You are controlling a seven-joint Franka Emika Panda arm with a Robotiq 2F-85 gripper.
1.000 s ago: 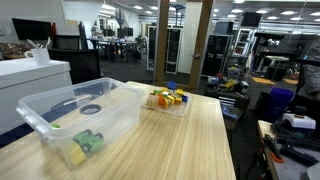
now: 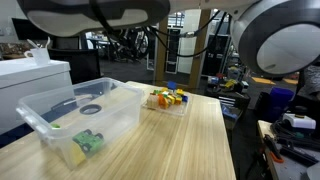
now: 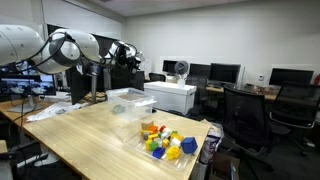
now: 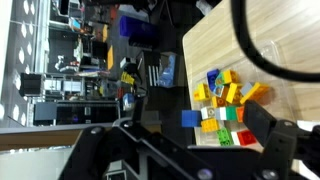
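Note:
Several coloured blocks point(image 2: 168, 97) lie heaped in a shallow clear tray point(image 2: 176, 110) toward the table's far end. In exterior view 2 the same blocks point(image 3: 166, 139) are nearest the camera, yellow, blue, green and red among them. A large clear bin point(image 2: 112, 133) stands closer along the table, with something greenish point(image 2: 88, 142) low inside it. My gripper is high above the table, its dark fingers point(image 4: 150, 108) apart. The blocks point(image 4: 232, 98) show well below, through the gap, and nothing appears held. In exterior view 2 the gripper point(image 3: 128, 57) is small and dark against the background.
A white cabinet point(image 3: 172, 96) stands behind the table, beyond the bin. The wooden tabletop point(image 2: 185, 150) is bare in front of the bin and tray. Office chairs point(image 3: 246, 112) stand off the table's side. A black cable point(image 4: 245, 50) loops across the wrist view.
The arm has come down into exterior view 1 from above and now spans its upper part, with the gripper at upper left. Bin, tray and blocks look unmoved.

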